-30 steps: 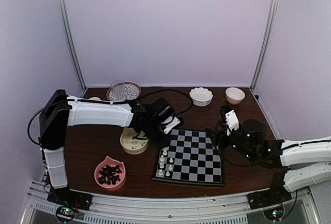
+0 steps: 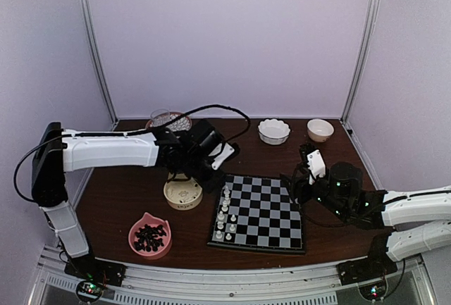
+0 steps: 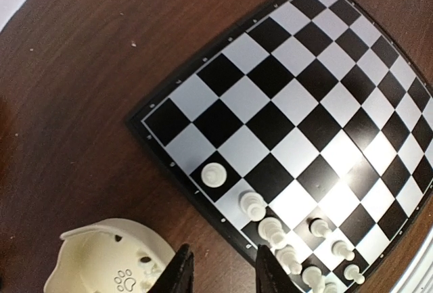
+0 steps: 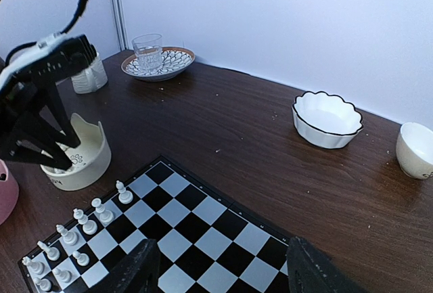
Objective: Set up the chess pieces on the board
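Observation:
The chessboard (image 2: 264, 213) holds several white pieces along its left side; a white piece (image 3: 214, 174) stands in a left-edge square toward the back, others in the row below it. My left gripper is open, raised over the gap between the cream bowl (image 2: 182, 198) and the board, nothing between its fingers. My right gripper is open and empty at the board's right. Black pieces lie in the pink bowl (image 2: 150, 252) at the front left.
A scalloped white dish (image 2: 274, 136) and a small bowl (image 2: 320, 130) stand at the back right. A plate with a glass (image 4: 148, 56) sits at the back left, beside a white cup (image 4: 90, 78). The table just behind the board is clear, up to the scalloped dish.
My left arm has lifted and drawn back slightly toward the left and rear, away from the board's left edge. The right arm has not moved.

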